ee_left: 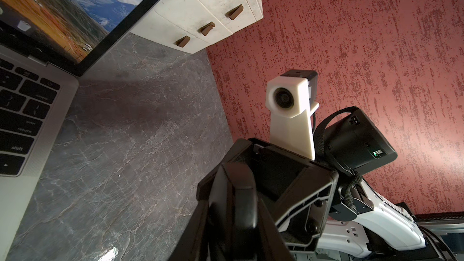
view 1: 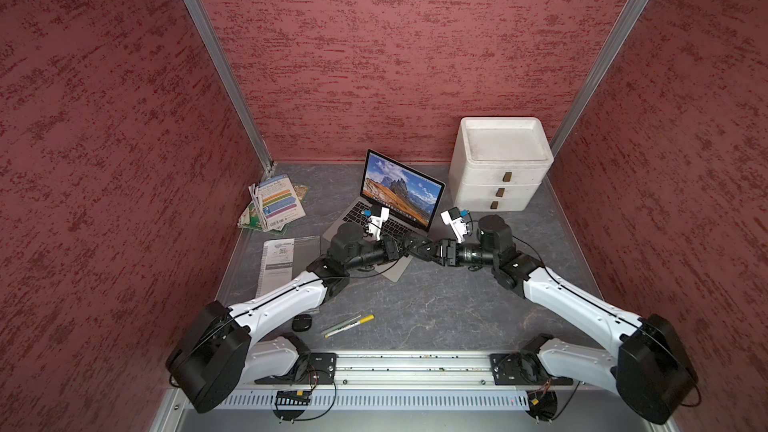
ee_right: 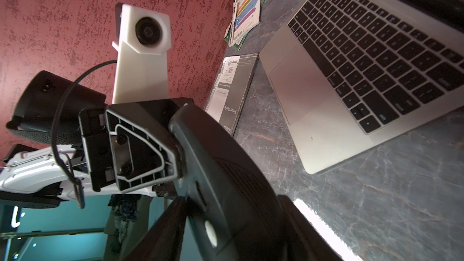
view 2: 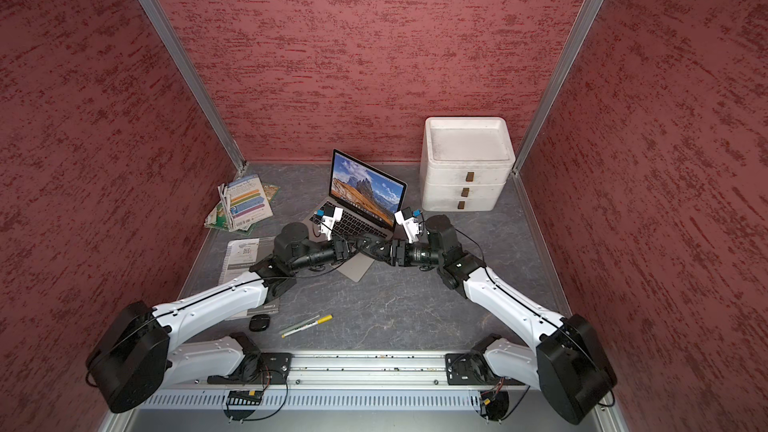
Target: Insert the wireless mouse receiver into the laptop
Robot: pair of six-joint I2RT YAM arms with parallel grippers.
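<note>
The laptop point(view 1: 352, 216) stands open on the table, with its right edge point(ee_right: 367, 140) visible in the right wrist view. My left gripper point(view 1: 402, 245) is shut on a black mouse point(ee_right: 217, 178), held above the laptop's front right corner. Around the mouse's other end, my right gripper has its fingers apart, one on either side; contact cannot be told. The left wrist view shows the mouse point(ee_left: 234, 198) nearly edge-on between dark, blurred fingers. A pale oval mark shows on its side. The receiver is not visible.
A small black piece point(view 1: 301, 322) and pens point(view 1: 349, 325) lie at the front left. A spiral-bound guide point(view 1: 277, 268) and booklets point(view 1: 276, 201) lie left of the laptop. White drawers point(view 1: 500, 164) stand back right. The front middle and right table are clear.
</note>
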